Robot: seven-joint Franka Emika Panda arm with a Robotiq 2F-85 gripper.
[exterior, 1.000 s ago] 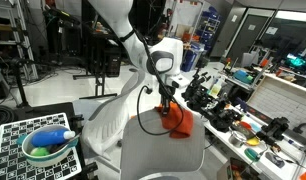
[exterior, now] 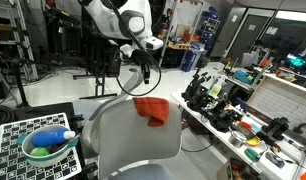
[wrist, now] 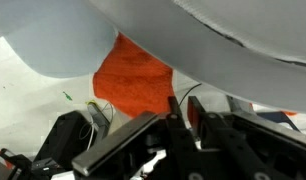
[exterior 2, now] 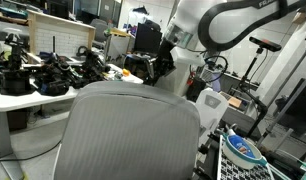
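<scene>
An orange-red cloth (exterior: 151, 110) lies crumpled on the grey chair (exterior: 143, 145). In the wrist view the cloth (wrist: 135, 75) shows beyond the fingers, mostly to their left. My gripper (exterior: 146, 81) is above the cloth in exterior view 1, with a small gap seeming to separate them. Only a narrow gap shows between the fingertips of the gripper in the wrist view; whether any cloth is caught there is unclear. The chair back (exterior 2: 128, 130) hides the cloth in exterior view 2.
A bowl (exterior: 50, 140) with blue and green items stands on a checkered board (exterior: 8, 150) at left. Behind the chair, a long white table (exterior: 273, 160) is crowded with dark gear and tools. Pale curved chair surfaces (wrist: 243, 60) pass close to the gripper.
The gripper has moved left and up in exterior view 1. The cloth has shifted left with the chair and now sits lower than the gripper, where before they were together.
</scene>
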